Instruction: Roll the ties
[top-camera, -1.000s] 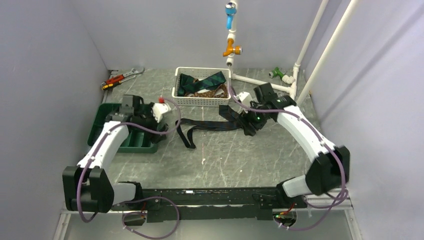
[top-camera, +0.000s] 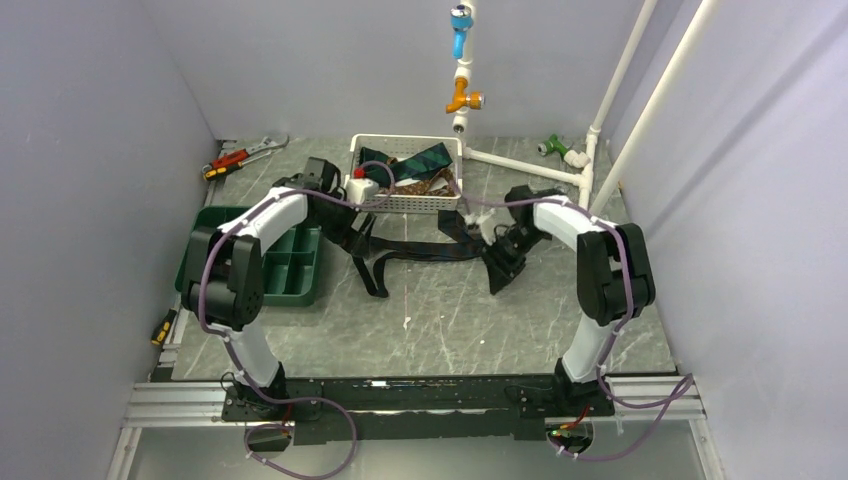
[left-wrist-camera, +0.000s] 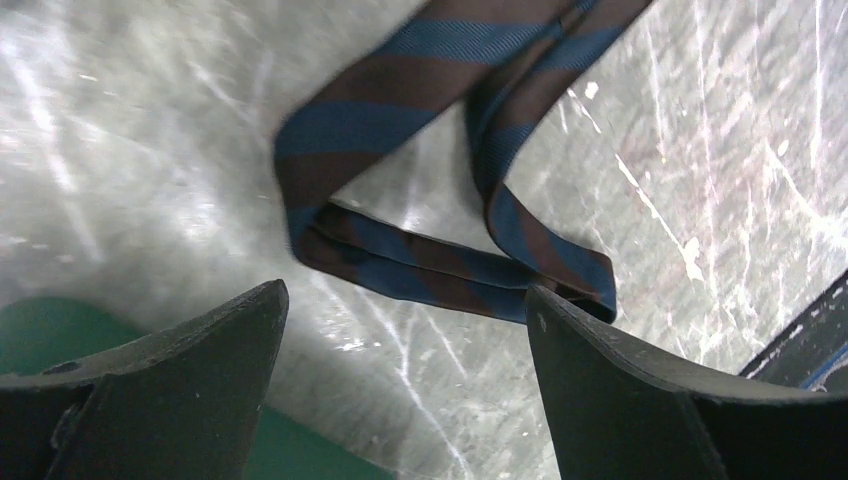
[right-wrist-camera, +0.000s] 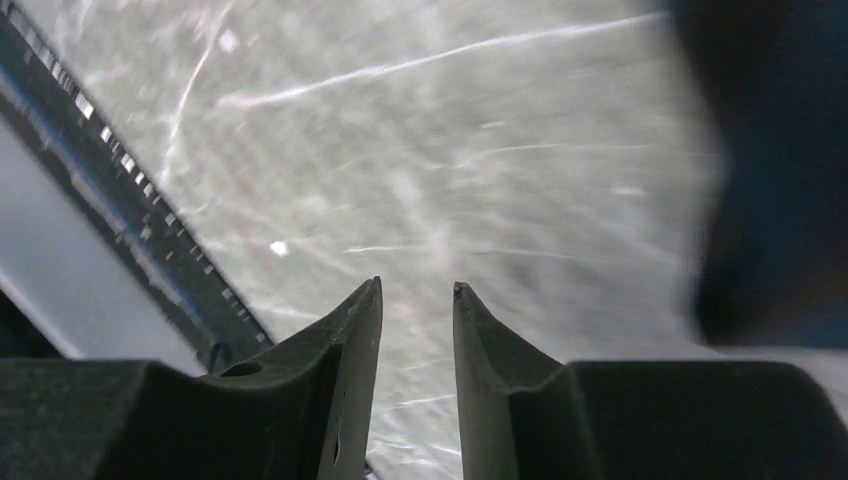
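Observation:
A dark navy-and-brown striped tie (top-camera: 420, 250) lies stretched across the marble worktop, its left end folded into loops (left-wrist-camera: 400, 80). My left gripper (top-camera: 360, 240) hovers over that looped end, open, the tie between and beyond its fingertips in the left wrist view. My right gripper (top-camera: 495, 270) is low at the tie's right end; its fingertips are nearly together in the right wrist view (right-wrist-camera: 417, 290), with no tie visible between them. A blurred dark shape fills the upper right of that view.
A white basket (top-camera: 405, 204) with more ties stands at the back. A green divided tray (top-camera: 270, 299) is at left, tools (top-camera: 240, 155) behind it, pipes (top-camera: 510, 160) at back right. The front middle worktop is clear.
My left gripper moved right, over the tie's looped end, from above the tray. My right gripper moved slightly toward the front on the right side.

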